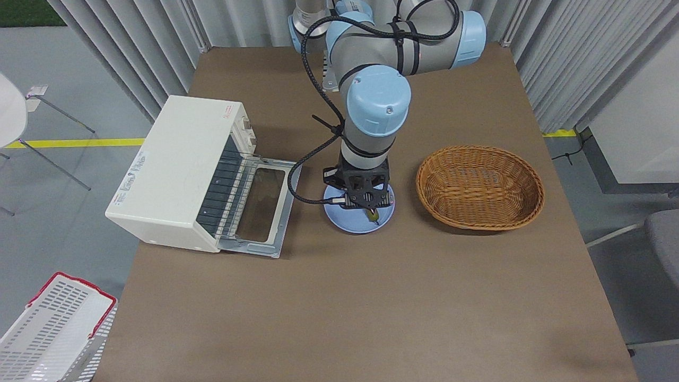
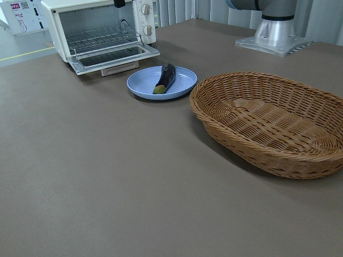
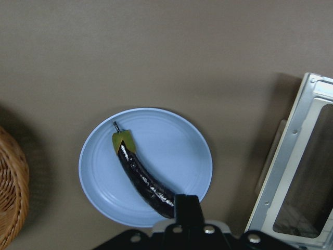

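A dark eggplant (image 3: 143,177) with a green cap lies on a blue plate (image 2: 140,82) between the white toaster oven and the basket. The oven (image 1: 165,165) has its glass door (image 1: 275,210) lowered flat, showing the wire rack inside. My gripper points down above the plate, near the eggplant's lower end in the wrist view; in the front view it hides most of the eggplant. Whether its fingers are open or shut is unclear.
A wicker basket (image 1: 480,188) sits right of the plate. The near half of the brown table (image 1: 375,305) is clear. The arm's mounting plate stands at the back of the table.
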